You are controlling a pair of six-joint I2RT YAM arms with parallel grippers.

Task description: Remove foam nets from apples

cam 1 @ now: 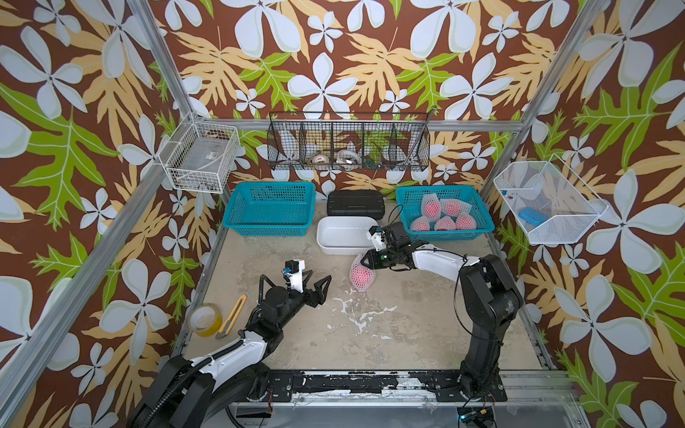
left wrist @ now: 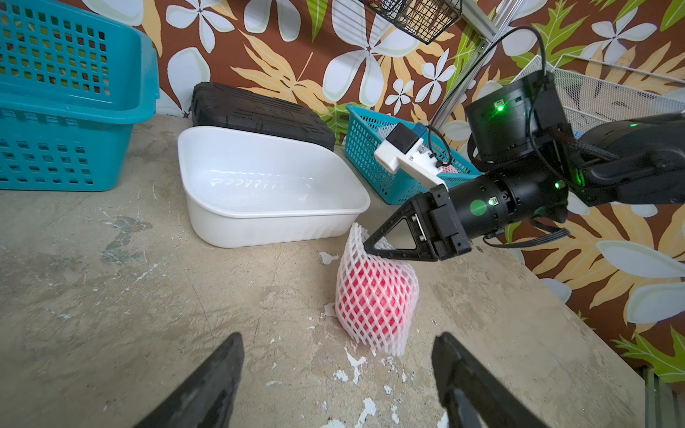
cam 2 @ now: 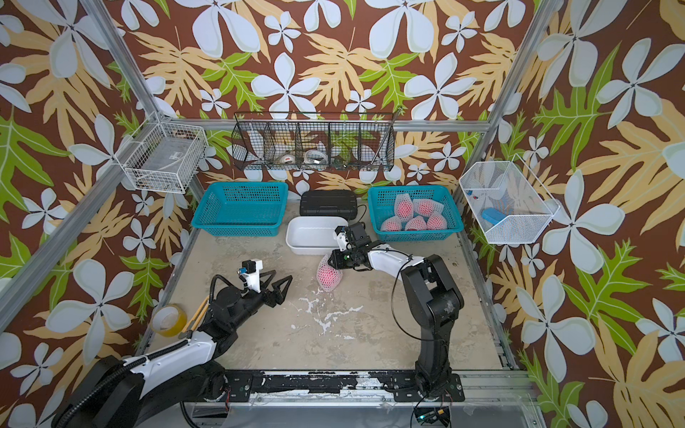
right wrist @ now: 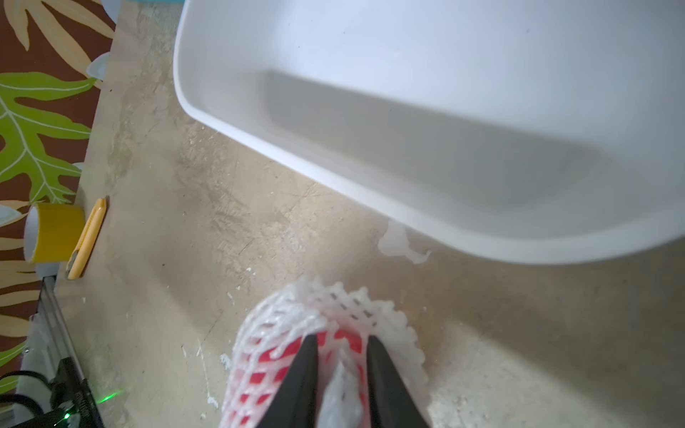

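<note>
A red apple (left wrist: 374,296) wrapped in a white foam net stands tilted in front of the white bin; whether it touches the table cannot be told. At the net's upper end is my right gripper, its fingers close together with a bunched fold of white foam net (right wrist: 341,396) between them. Left of the apple and apart from it, my left gripper (cam 1: 322,291) stands open and empty, its dark fingers (left wrist: 207,381) spread wide in the left wrist view. Several more netted apples (cam 1: 444,211) lie in the right teal basket (cam 1: 485,222).
A white bin (cam 1: 344,249) stands just behind the apple, close to my right gripper. The left teal basket (cam 1: 269,229) is empty. Yellow tape (cam 1: 205,321) and an orange-yellow tool (cam 1: 232,316) lie at far left. Open table (cam 1: 421,335) extends in front.
</note>
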